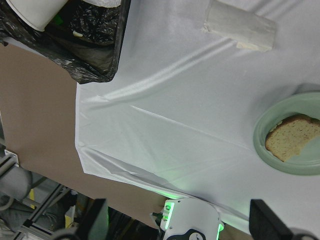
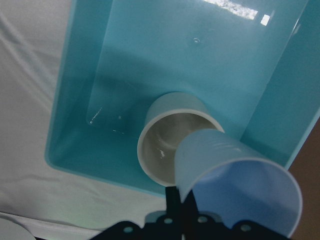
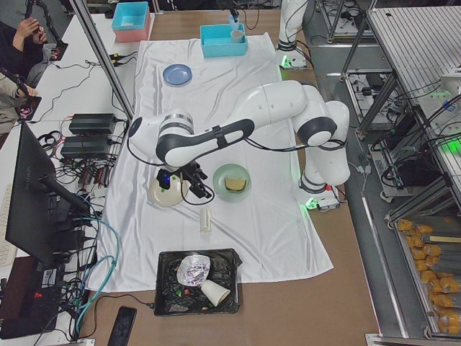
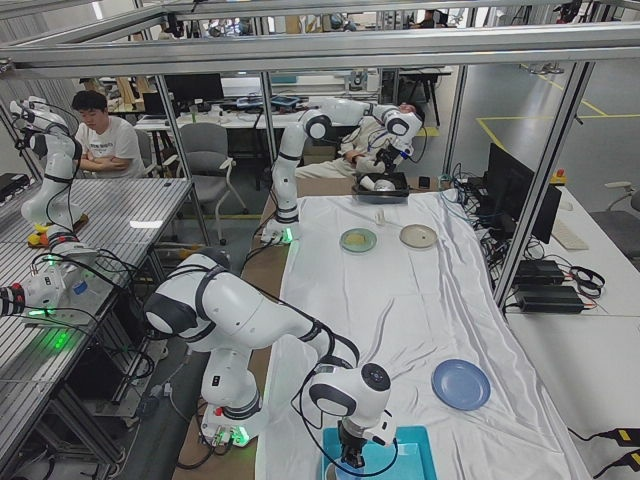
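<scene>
A light blue cup [image 2: 235, 185] is held by my right gripper, shut on it above a teal bin [image 2: 75, 125] [image 4: 420, 450]. A white cup [image 2: 157, 150] lies inside that bin. My left gripper [image 3: 184, 180] hangs open over the cream plate [image 3: 162, 194], beside the green plate [image 1: 280, 165] with a bread slice [image 1: 290, 135] on it. A pale rolled item [image 1: 240, 27] lies on the cloth.
A black lined tray [image 3: 198, 303] with foil and a white cup stands at the near end. A blue plate [image 4: 460, 385] sits near the bin. The cloth's middle is clear.
</scene>
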